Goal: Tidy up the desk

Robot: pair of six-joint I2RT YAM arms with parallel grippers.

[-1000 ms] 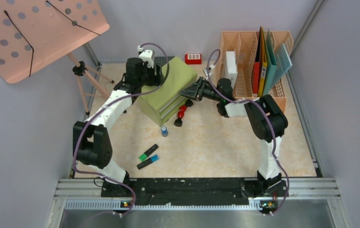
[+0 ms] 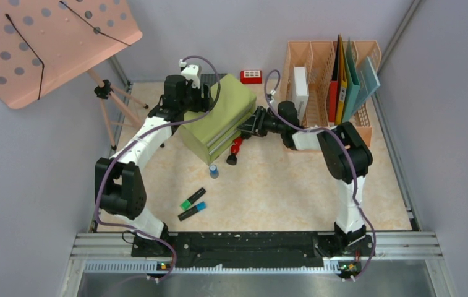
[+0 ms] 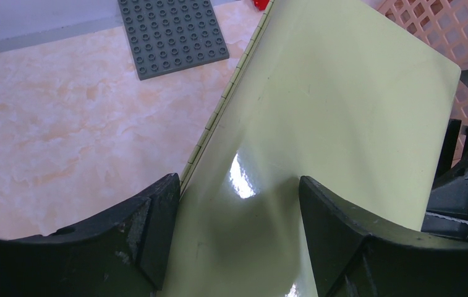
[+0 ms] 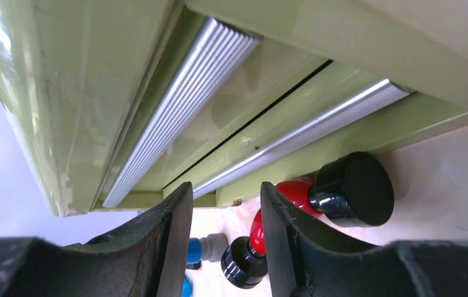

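Note:
A green shelved box (image 2: 219,105) stands at the back middle. My left gripper is over its top, fingers apart either side of the glossy top near one edge; whether they grip it is unclear. My right gripper is open at the box's side, facing its ridged metal strips (image 4: 175,111). Below them lies a red and black object (image 4: 358,189). A small blue-capped cylinder (image 2: 214,171) stands in front of the box; two markers (image 2: 192,211) lie nearer the front.
A peach organizer (image 2: 361,133) with folders and a white item is at back right. A grey studded plate (image 3: 175,43) and red object (image 2: 251,77) lie behind the box. A pink perforated board on a stand (image 2: 52,43) is at left. The front right desk is clear.
My right gripper has moved down at the box's side over the last second; the left arm and objects look unchanged.

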